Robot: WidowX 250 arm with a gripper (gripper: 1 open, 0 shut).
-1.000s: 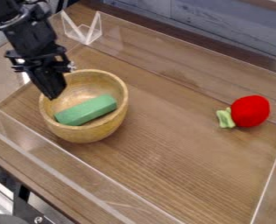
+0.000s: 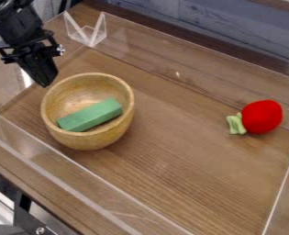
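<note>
My black gripper (image 2: pixel 38 50) is at the upper left, above and left of a wooden bowl (image 2: pixel 116 128); whether its fingers are open or shut is unclear. A green block (image 2: pixel 90 116) lies inside the bowl, tilted diagonally. Nothing visible hangs from the gripper.
A red round object (image 2: pixel 263 117) with a pale green part lies on the wooden table (image 2: pixel 195 174) at the right. The middle and lower right of the table are clear. A clear plastic piece (image 2: pixel 82 27) stands at the top left, near the arm.
My gripper has moved left and up, away from over the bowl. The bowl and green block are in about the same place.
</note>
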